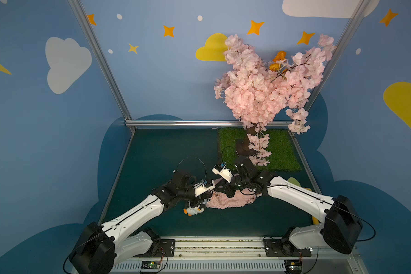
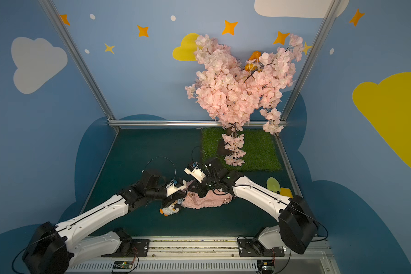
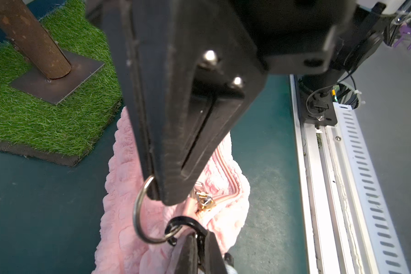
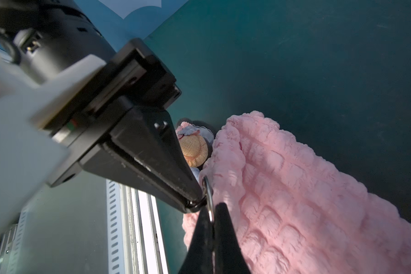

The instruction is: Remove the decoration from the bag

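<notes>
The pink quilted bag (image 1: 230, 201) lies on the dark green table, under both grippers. At its left end is the decoration, a small plush duck (image 1: 194, 211) wearing a straw hat (image 4: 194, 148). A silver ring (image 3: 138, 219) links with a black ring (image 3: 185, 221) over the bag. My left gripper is shut at the black ring, which runs to its fingertips. Facing it, my right gripper is shut on the silver ring. Both tips almost meet, and most of the plush is hidden in the left wrist view.
Behind the bag, a blossom tree (image 1: 260, 91) stands on a grass mat (image 1: 278, 150). Toward the right edge sit a green and a yellow item (image 2: 285, 192), partly behind the right arm. Open table lies to the left and at the back left.
</notes>
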